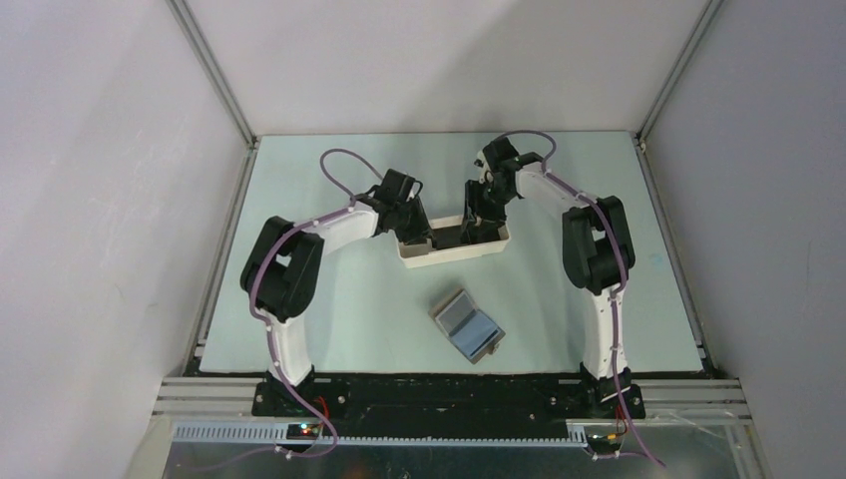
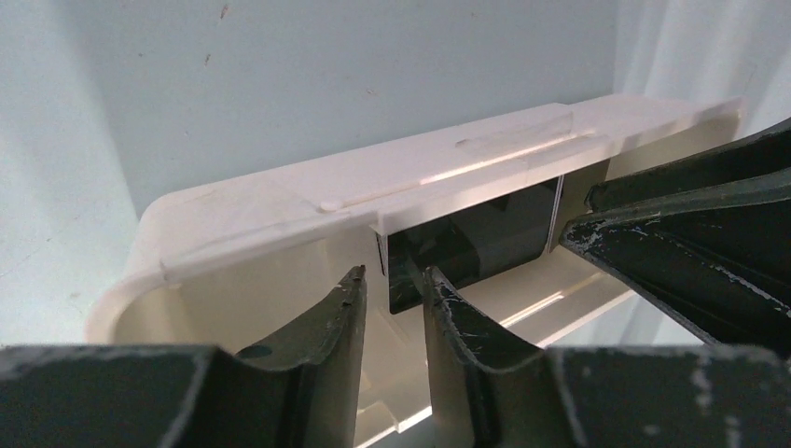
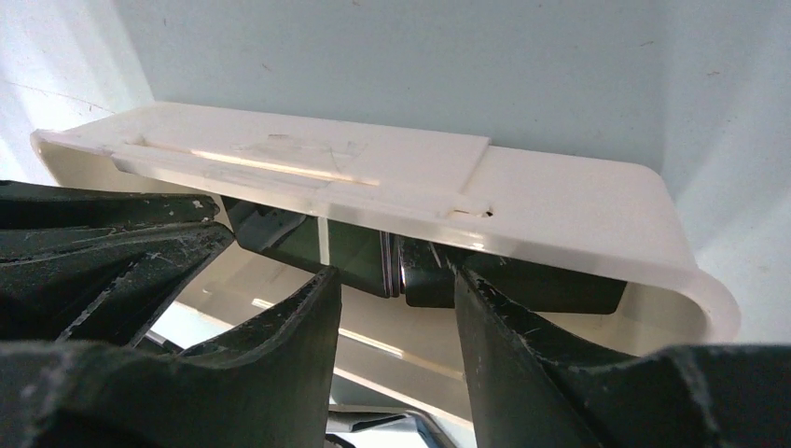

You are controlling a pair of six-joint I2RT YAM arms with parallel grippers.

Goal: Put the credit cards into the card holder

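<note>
Dark flat cards [image 2: 485, 233] sit in the long white box [image 1: 454, 255], their black faces showing through its open side. My left gripper reaches into the box's left part with its fingers apart; beyond them, a card's near edge shows between the tips. In the right wrist view, my right gripper also stands open, at the box's right part. Two dark card blocks [image 3: 522, 280] meet behind the gap between its fingers. Whether any fingertip touches a card, I cannot tell. The card holder [image 1: 470, 326], grey and blue, lies unfolded and slanted in front of the box.
Both grippers work close together over the box; each wrist view has the other arm's black fingers [image 2: 672, 224] at its side. The box's raised rim [image 3: 373, 201] runs just past the fingertips. Free table [image 1: 349, 319] lies left and right of the holder.
</note>
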